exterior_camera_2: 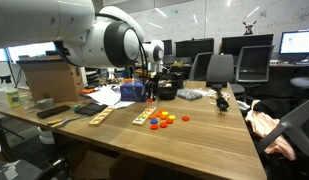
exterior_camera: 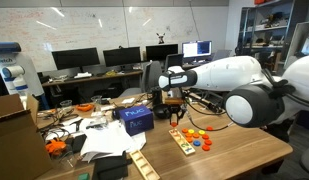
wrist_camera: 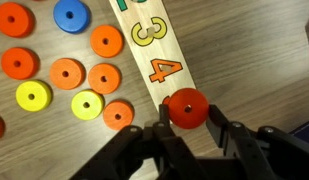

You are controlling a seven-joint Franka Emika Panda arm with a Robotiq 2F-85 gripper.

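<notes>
Held in my gripper is a round red piece (wrist_camera: 188,108), with the dark fingers shut on it. It hangs over the lower end of a pale wooden number board (wrist_camera: 146,38), whose orange 4 and yellow 3 show in the wrist view. The piece hides part of the last figure on the board. Loose discs lie left of the board: orange ones, yellow ones (wrist_camera: 33,95) and a blue disc (wrist_camera: 71,14). In exterior view 1 the gripper (exterior_camera: 174,122) is small above the board (exterior_camera: 181,142).
A blue box (exterior_camera: 136,119) stands near the board. A second wooden board (exterior_camera: 143,165) lies closer to the table's front, beside white papers (exterior_camera: 106,140) and a dark cloth (exterior_camera: 112,166). Bare tabletop (exterior_camera_2: 204,145) spreads out past the discs.
</notes>
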